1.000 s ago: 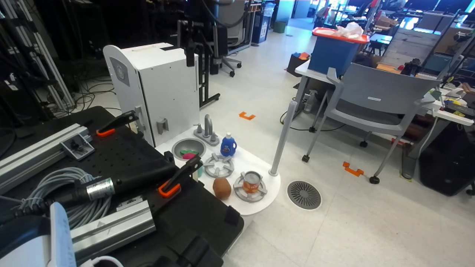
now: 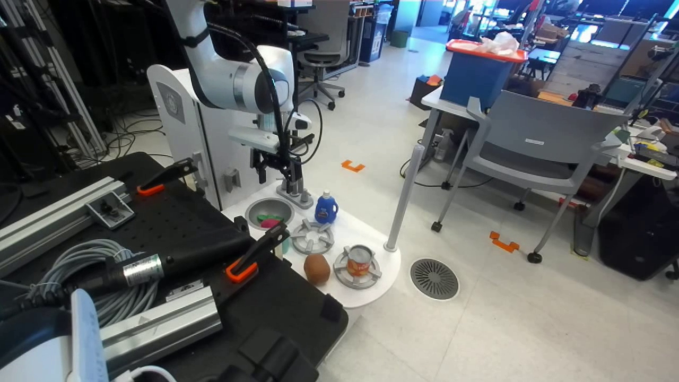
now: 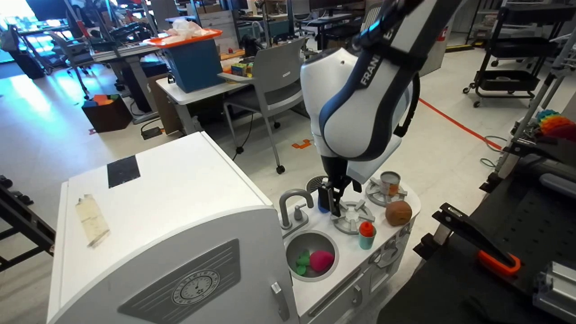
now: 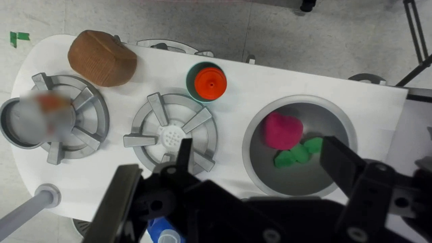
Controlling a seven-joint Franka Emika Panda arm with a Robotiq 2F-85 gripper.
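Above the toy kitchen counter my gripper stands open, its fingers wide apart and nothing between them. Exterior view 1 has the gripper (image 2: 277, 174) hanging in front of the faucet, higher than the counter. Inside the grey sink bowl (image 4: 251, 162) lie a pink toy (image 4: 283, 131) and a green piece (image 4: 299, 153), touching each other. A teal cup (image 4: 191, 86) with a red-orange top (image 4: 210, 83) stands by the counter's edge. The blue bottle (image 2: 326, 209) is upright beside the empty burner (image 2: 312, 238); in the wrist view my gripper partly covers it.
A can (image 2: 360, 260) sits on the far burner (image 2: 344, 270), with a brown rounded object (image 2: 316, 269) beside it. A grey post (image 2: 405, 197) rises at the counter's end. The faucet (image 3: 294, 208) and white cabinet (image 3: 237, 189) stand by the sink.
The arm has swung into exterior view 1, coming down in front of the cabinet and faucet. The objects on the counter look unmoved.
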